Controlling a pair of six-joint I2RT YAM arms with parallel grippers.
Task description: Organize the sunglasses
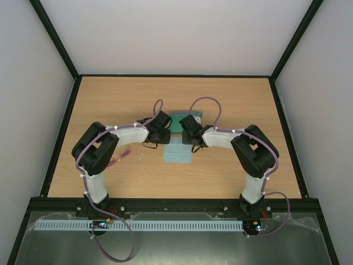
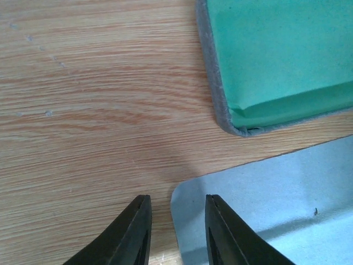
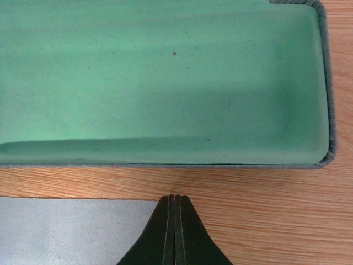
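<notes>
Pink-purple sunglasses (image 1: pixel 119 158) lie on the table to the left, partly under my left arm in the top view. The green-lined, grey-edged case (image 1: pixel 177 119) lies open and empty at the middle back. In front of it a pale blue cloth (image 1: pixel 177 154) lies flat. My left gripper is part open over the cloth's far left corner, which lies between its fingers. My right gripper is shut at the cloth's far right corner, just in front of the case wall; nothing shows between its fingers. Whether either touches the cloth, I cannot tell.
A thin pale sliver (image 1: pixel 142 156) lies between the sunglasses and the cloth. The wooden table (image 1: pixel 231 96) is bare at the back and to the right. Both arms reach in close to the case.
</notes>
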